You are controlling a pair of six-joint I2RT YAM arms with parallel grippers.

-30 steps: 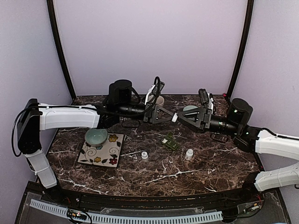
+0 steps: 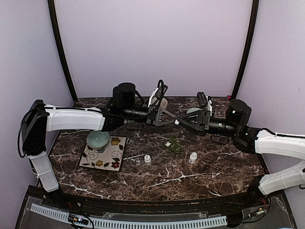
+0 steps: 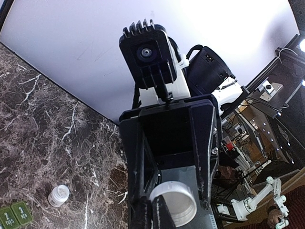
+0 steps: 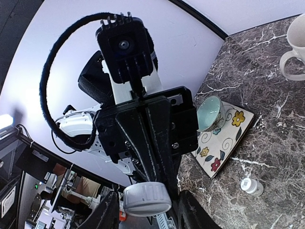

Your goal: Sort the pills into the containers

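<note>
A white cap (image 2: 177,121) (image 3: 173,203) (image 4: 147,200) is held up at the tips of my left gripper (image 2: 172,120), whose fingers are shut on it. My right gripper (image 2: 182,122) faces it from the right, its fingers part open around or just beside the cap. The green pill organizer (image 2: 173,145) (image 3: 14,214) lies on the table below. A white pill bottle (image 2: 193,158) (image 3: 58,195) stands right of it, and another small white container (image 2: 147,159) (image 4: 251,187) stands to the left.
A floral board (image 2: 116,157) (image 4: 219,148) with a teal bowl (image 2: 97,139) lies at the left. A white mug (image 4: 298,43) stands at the back, partly behind the left arm. The front of the marble table is mostly clear.
My right gripper has moved slightly left, up to the cap at my left gripper. The left arm has barely moved, and the things on the table are unchanged.
</note>
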